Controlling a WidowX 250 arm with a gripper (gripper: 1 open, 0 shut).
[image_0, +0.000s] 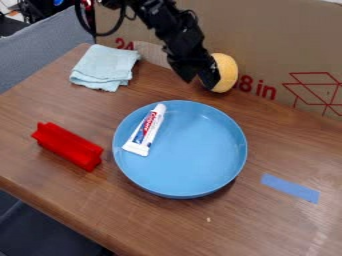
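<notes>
My black gripper hangs at the top centre, just left of and partly in front of a yellow rounded object at the back against the cardboard; its fingertips are dark and hard to make out. A blue plate sits mid-table with a white toothpaste tube lying on its left side. A red object, shaped like a ridged block, lies left of the plate.
A pale blue cloth lies at the back left. Cardboard walls the back. Blue tape is stuck on the right of the table, which is otherwise clear there.
</notes>
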